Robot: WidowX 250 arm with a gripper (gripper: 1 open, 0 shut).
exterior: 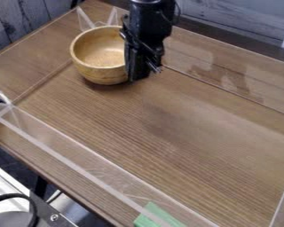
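Observation:
A tan wooden bowl point(96, 60) sits near the back left of the wooden table. My dark gripper point(138, 67) is down at the bowl's right side, overlapping its rim in this view. Its fingertips are dark and small, and whether anything is between them is hard to see.
A green object point(159, 215) lies at the front edge. Clear strips run along the table's left and back. The middle and right of the table are bare. A grey wooden wall stands behind.

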